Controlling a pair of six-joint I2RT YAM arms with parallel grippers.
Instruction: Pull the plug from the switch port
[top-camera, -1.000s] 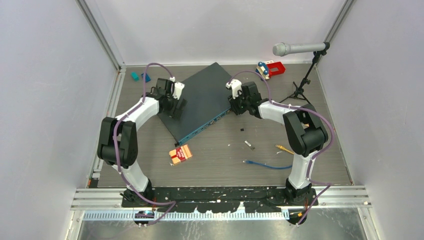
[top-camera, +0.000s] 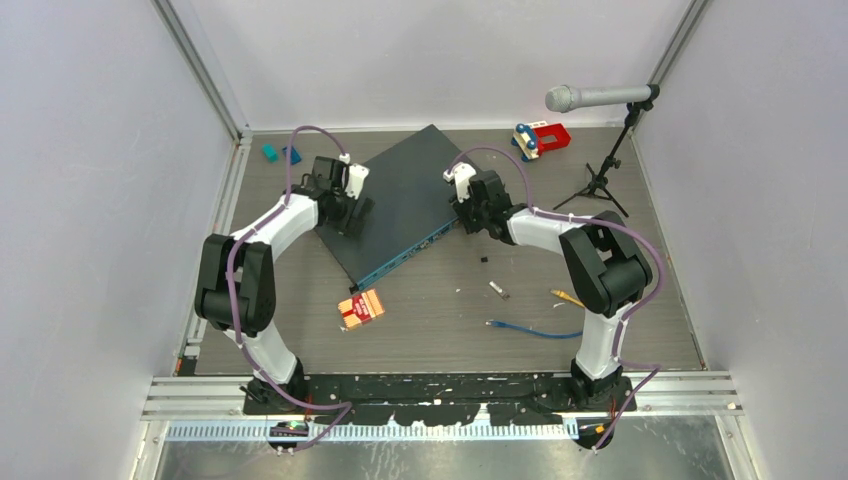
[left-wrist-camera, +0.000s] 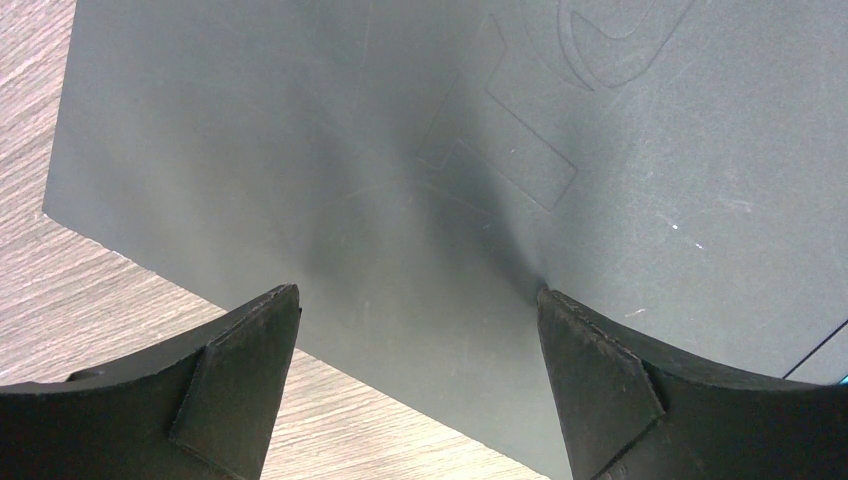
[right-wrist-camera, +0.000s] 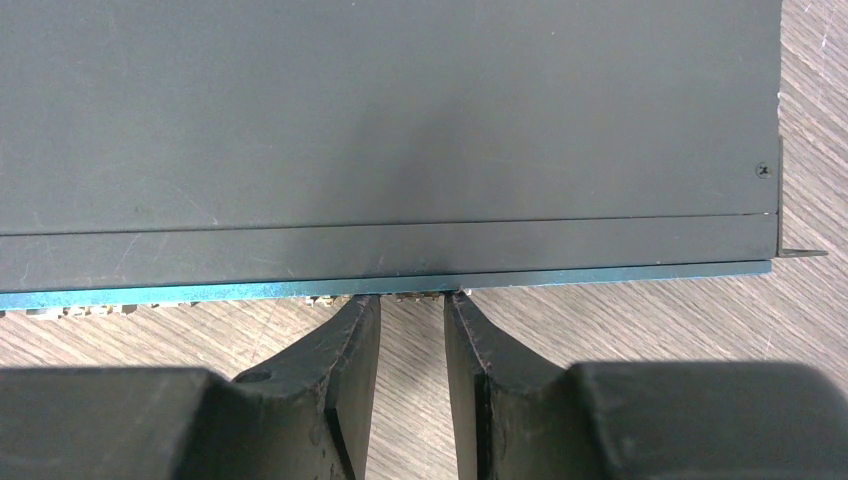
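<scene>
The dark flat switch (top-camera: 400, 190) lies diagonally on the floor, its blue port edge (top-camera: 390, 268) toward the lower right. My left gripper hangs above the switch's top, open, with only the panel beneath its fingers. My right gripper is at the port edge (right-wrist-camera: 600, 272), its fingertips part open with a narrow gap just below that edge. A row of port fittings shows under the edge; I cannot tell whether a plug is among them, as the edge and fingers hide much of it.
A red-and-blue toy (top-camera: 550, 137) and a microphone stand (top-camera: 600, 180) are at the back right. A snack packet (top-camera: 361, 309), a blue cable (top-camera: 530, 330) and small items lie on the floor in front. Teal blocks (top-camera: 269, 153) sit at the back left.
My right gripper has shifted slightly left along the switch's edge, toward the viewer's left in the top view. The left arm and the switch look unchanged.
</scene>
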